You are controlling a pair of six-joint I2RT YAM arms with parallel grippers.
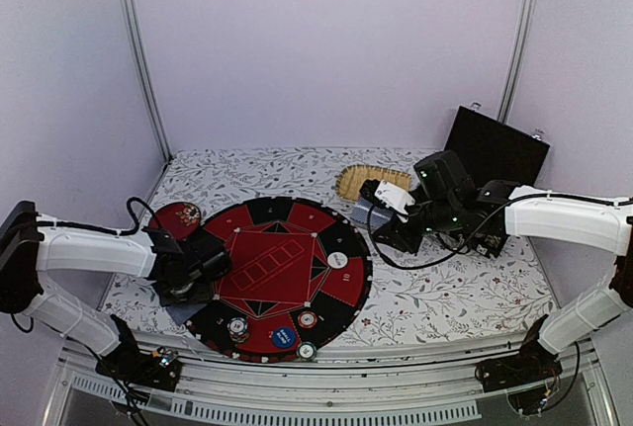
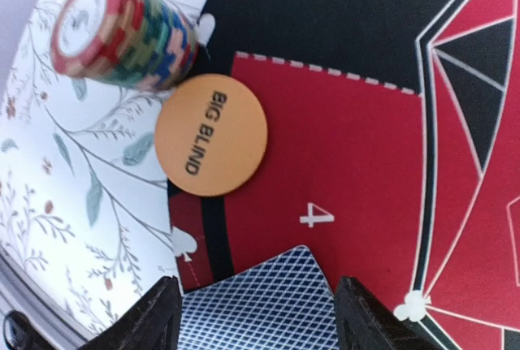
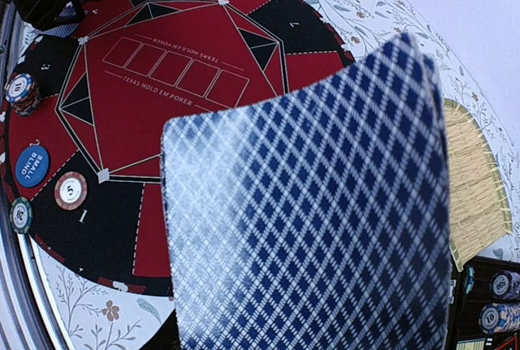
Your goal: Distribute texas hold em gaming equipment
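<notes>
In the left wrist view a blue checkered card (image 2: pixel 268 293) lies over seat 4 of the round poker mat (image 2: pixel 341 155), between the spread fingers of my left gripper. The fingers stand part open, with the card's edges near the fingertips. An orange Big Blind disc (image 2: pixel 211 135) and a chip stack (image 2: pixel 126 33) sit ahead of it. My right gripper (image 1: pixel 380 218) is shut on a blue checkered deck (image 3: pixel 317 212), held above the table right of the mat. The deck hides most of the right fingers.
A woven tray (image 1: pixel 358 185) is behind the right gripper, and an open case (image 1: pixel 495 154) stands far right. On the mat's near edge are a blue Small Blind disc (image 1: pixel 284 337), chips (image 1: pixel 238 327) and a green chip (image 1: pixel 307 351).
</notes>
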